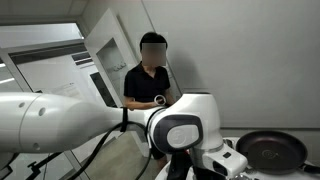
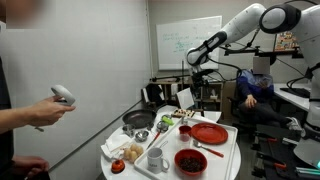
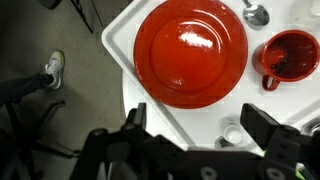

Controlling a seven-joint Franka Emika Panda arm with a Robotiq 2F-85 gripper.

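Note:
My gripper stands open, its dark fingers wide apart with nothing between them. Ahead of it in the wrist view lies an empty red plate on a white tray. A red mug with dark bits inside is to the plate's right. In exterior view 2 the gripper hangs above the far part of the table, beyond the red plate. Exterior view 1 shows the gripper body large in front, hiding much of the table.
A dark pan lies on the table by the wall. A spoon is near the plate. A red bowl, a pale mug and brown eggs occupy the nearer table. A person stands beside it, holding a white device.

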